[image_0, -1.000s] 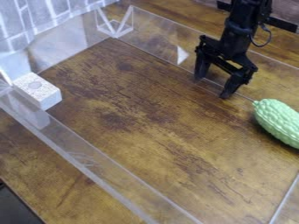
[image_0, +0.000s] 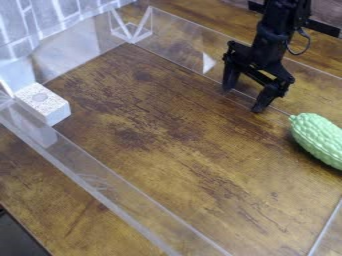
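Note:
A black robot gripper (image_0: 254, 78) on its dark arm hangs at the back right, low over the wooden floor of a clear-walled enclosure. Its dark fingers point down beside the back wall; they are apart, with nothing between them. A pale green bumpy gourd-like object (image_0: 318, 138) lies at the right edge, nearer the viewer than the gripper and apart from it. A white patterned block (image_0: 43, 104) rests at the left wall.
Transparent low walls (image_0: 94, 180) border the wooden floor (image_0: 160, 140), whose middle is clear. A pale curtain-like cloth (image_0: 40, 25) is at the top left.

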